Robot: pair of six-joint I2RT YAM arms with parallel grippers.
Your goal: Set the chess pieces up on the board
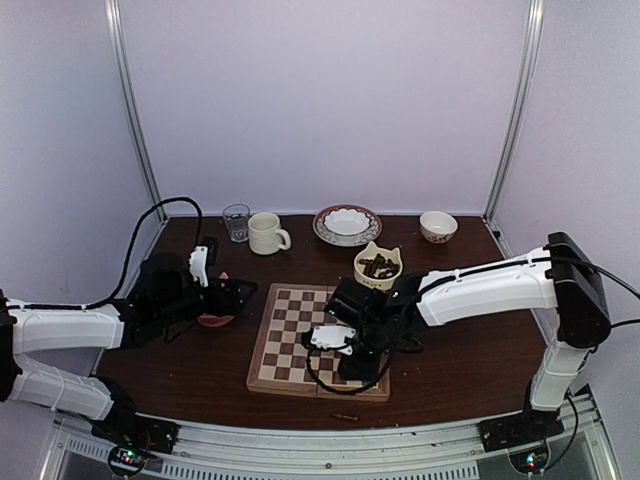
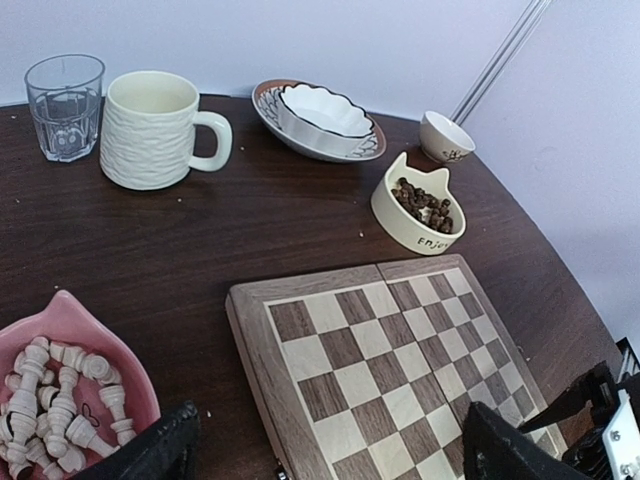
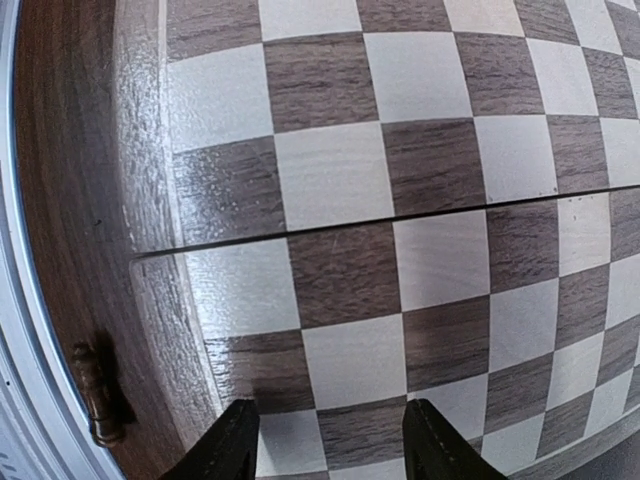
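The wooden chessboard (image 1: 280,355) shows bare squares where visible. A dark piece (image 1: 344,417) (image 3: 95,398) lies on its side off the board's front edge. My right gripper is open over the board's front part, nothing between its fingers; its arm hides part of the board in the top view. My left gripper stands open left of the board, beside the pink bowl (image 2: 130,380) of white pieces. A cream bowl (image 2: 400,228) of dark pieces sits behind the board.
A glass (image 1: 236,225), a mug (image 1: 268,236), stacked plates (image 1: 360,232) and a small bowl (image 1: 438,228) line the back. The table is clear at the right and front left. A metal rail (image 1: 330,455) runs along the front edge.
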